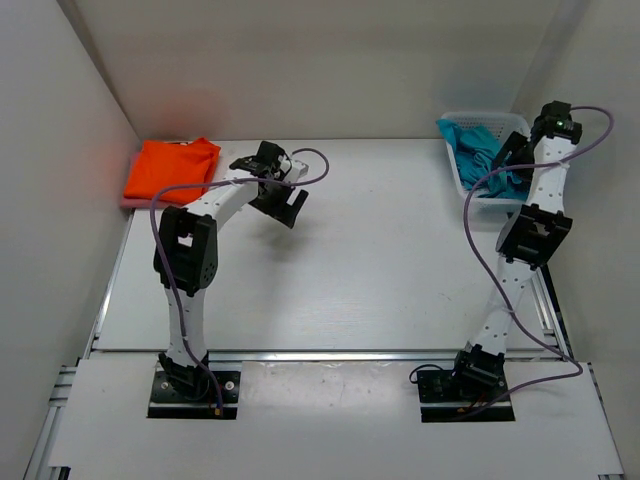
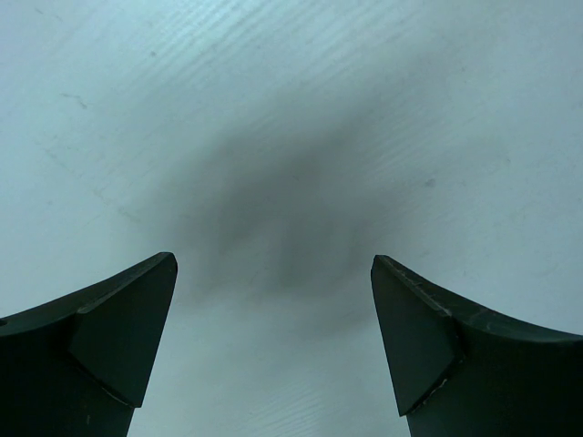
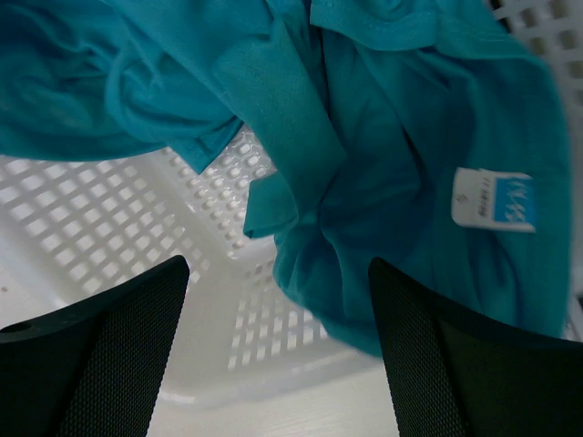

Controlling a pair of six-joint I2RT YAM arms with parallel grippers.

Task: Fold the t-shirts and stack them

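Observation:
A folded orange t-shirt [image 1: 165, 165] lies on a pink one [image 1: 133, 202] at the back left. My left gripper [image 1: 293, 207] hangs open over bare table; the left wrist view shows only white surface between its fingers. Teal shirts [image 1: 470, 150] lie crumpled in a white basket [image 1: 450, 175] at the back right. My right gripper [image 1: 517, 157] is open above the basket; in the right wrist view, teal cloth [image 3: 301, 146] with a small label [image 3: 492, 198] lies below its fingers.
The middle and front of the white table [image 1: 350, 280] are clear. Walls border the left, back and right.

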